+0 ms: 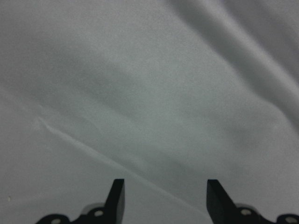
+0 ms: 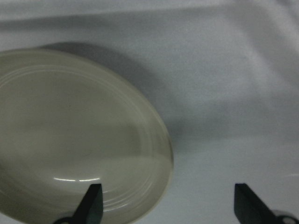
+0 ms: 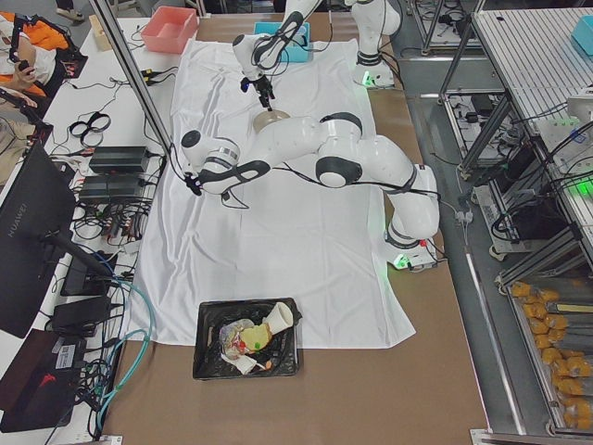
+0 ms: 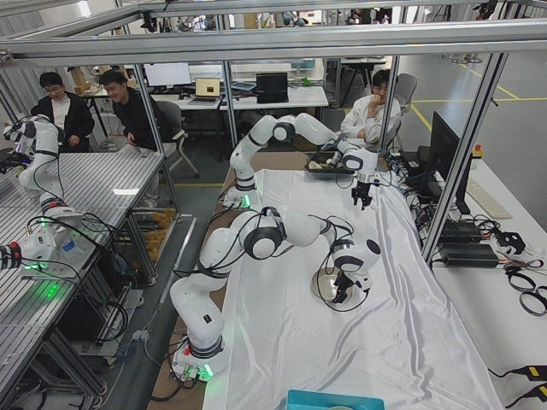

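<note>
A shallow beige plate (image 2: 79, 130) lies on the white cloth (image 3: 278, 260), seen also in the camera right view under the nearer arm. My right gripper is open over that plate's edge, one finger above the plate and the other over bare cloth. My left gripper is open above bare, wrinkled cloth, nothing between its fingers. In the camera left view the left arm reaches across the cloth toward its left side, its wrist partly hiding what lies behind it.
A black tray (image 3: 213, 357) with mixed items, a white cup among them, sits at the cloth's near edge. A blue bin (image 4: 333, 399) stands at the opposite end, a pink bin (image 3: 167, 28) beside that end. The cloth's middle is largely clear.
</note>
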